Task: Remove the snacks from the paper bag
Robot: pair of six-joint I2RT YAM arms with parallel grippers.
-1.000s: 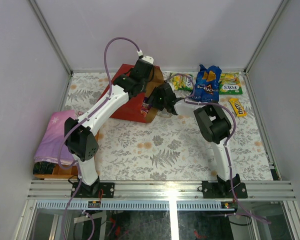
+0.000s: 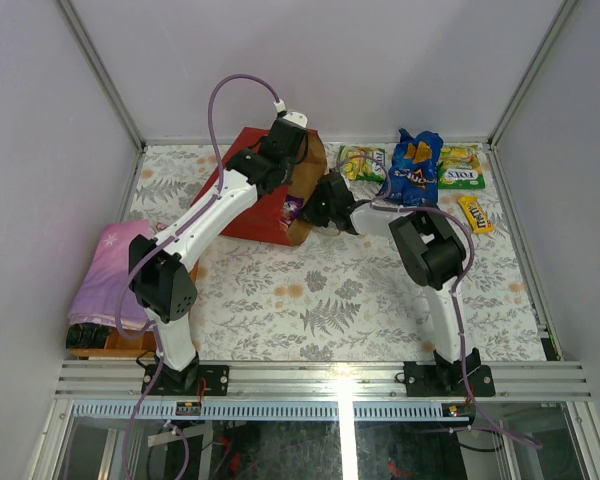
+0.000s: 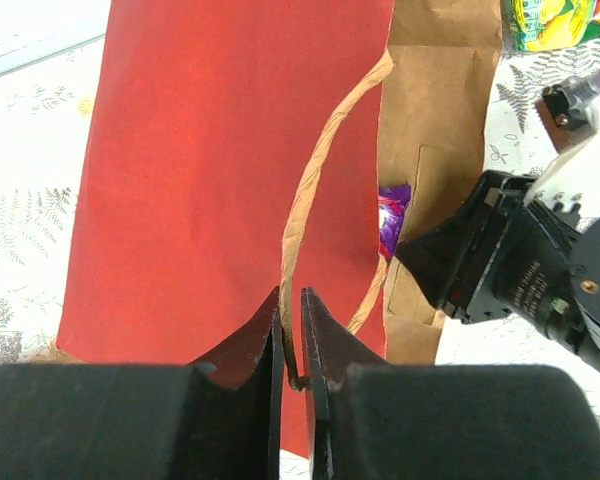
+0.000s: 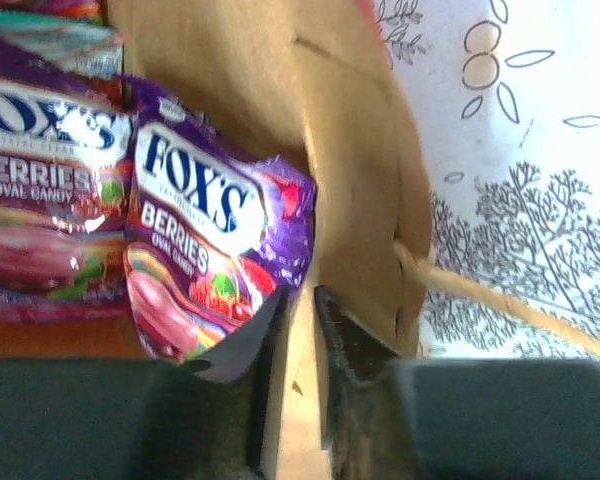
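Note:
The red paper bag lies on its side, its brown opening facing right. In the left wrist view my left gripper is shut at a twisted paper handle above the bag. My right gripper is at the bag's mouth, its fingers a little apart beside a purple Fox's Berries candy pack; I cannot tell that it grips anything. A second Fox's pack lies to its left inside, with another package behind.
At the back right lie green snack bags, a blue bag and a yellow pack. A folded pink cloth is at the left. The front middle of the table is clear.
My right gripper has shifted slightly at the bag's opening over the last second. The left arm and the bag look unchanged.

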